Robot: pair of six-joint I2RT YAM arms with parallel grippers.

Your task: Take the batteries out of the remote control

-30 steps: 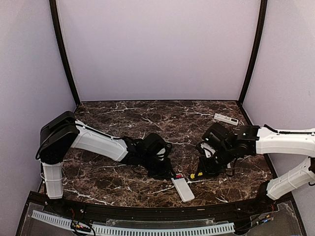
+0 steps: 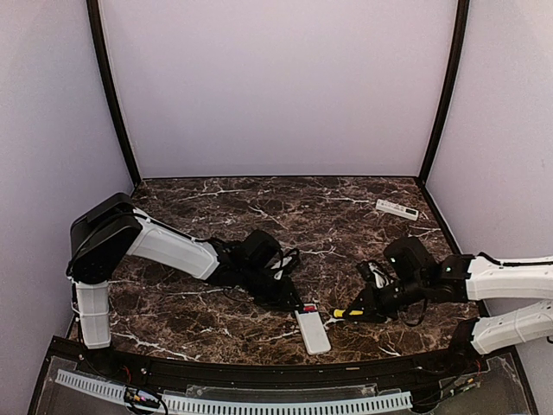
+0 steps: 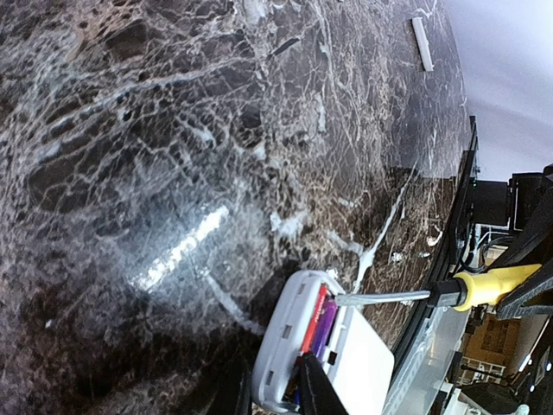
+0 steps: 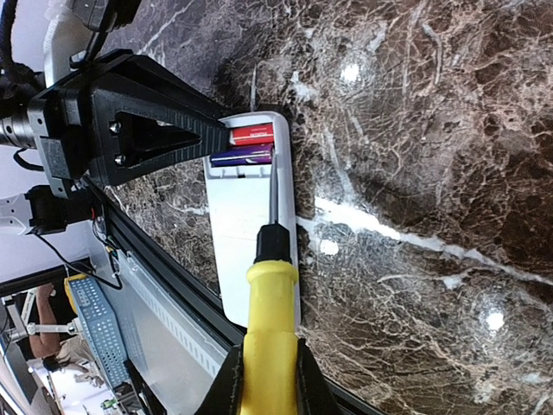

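The white remote control (image 2: 314, 334) lies near the table's front edge with its battery bay uncovered. Inside it sit a red battery (image 4: 252, 135) and a purple battery (image 4: 242, 156), side by side. My left gripper is partly open at the bay end, its fingers (image 3: 315, 385) astride the remote's side wall; one covers part of the batteries. My right gripper is shut on the yellow handle of a screwdriver (image 4: 270, 303). The screwdriver's metal tip reaches the bay at the end of the purple battery; whether it touches is hard to tell.
A second white remote-like object (image 2: 397, 209) rests at the back right. Much of the marble-patterned table (image 2: 259, 203) behind the arms is bare. A dark frame bar (image 2: 216, 372) runs along the front edge, close to the remote.
The remote has slid slightly left, and my left gripper has shifted a little the same way. My right arm has come toward the front edge, carrying the screwdriver slightly forward.
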